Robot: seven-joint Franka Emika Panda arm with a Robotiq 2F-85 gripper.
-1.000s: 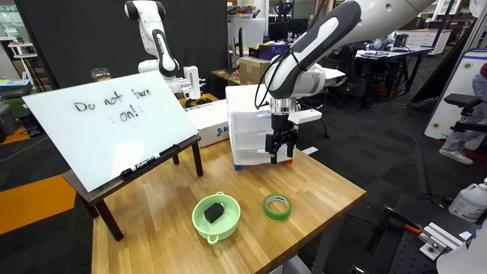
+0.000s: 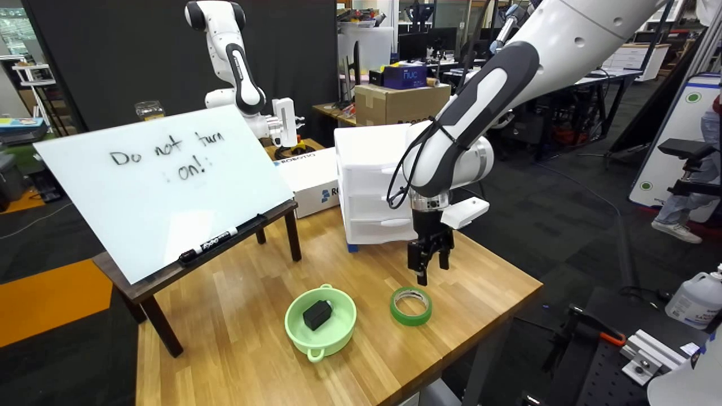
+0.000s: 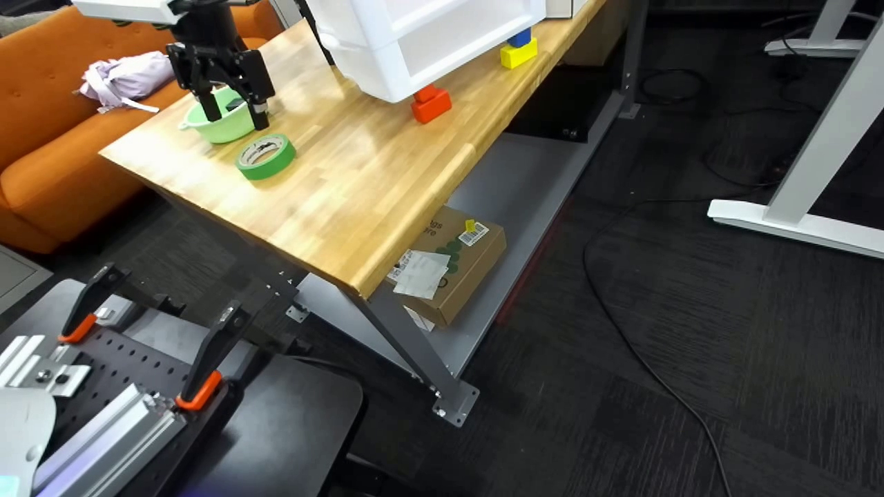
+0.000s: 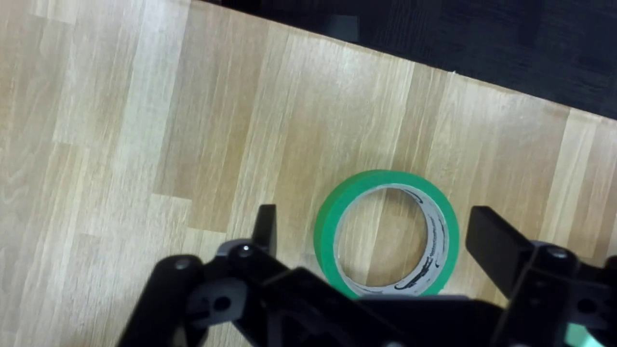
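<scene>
A roll of green tape [image 2: 410, 319] lies flat on the wooden table, its bare hole facing up. My gripper [image 2: 431, 267] hangs open above the table close to the roll, pointing down, with nothing held. In the wrist view the tape [image 4: 328, 231] appears between the two spread fingers, lower than them and not visibly touched. A light green bowl [image 2: 345, 318] with small handles stands to the left of the tape in exterior view 1, and a black block [image 2: 316, 314] rests inside it. Exterior view 2 shows the tape [image 3: 266, 166] near the table's corner.
White drawers [image 2: 375, 196] stand behind the gripper, propped on coloured blocks such as a red one [image 3: 431, 106]. A whiteboard [image 2: 169, 189] with a marker [image 2: 210, 245] leans on a dark stand at the left. Bare table surrounds the tape, with the table edge nearby.
My gripper has come down and forward, away from the drawers and closer to the tape. Tape, bowl and black block have stayed in place.
</scene>
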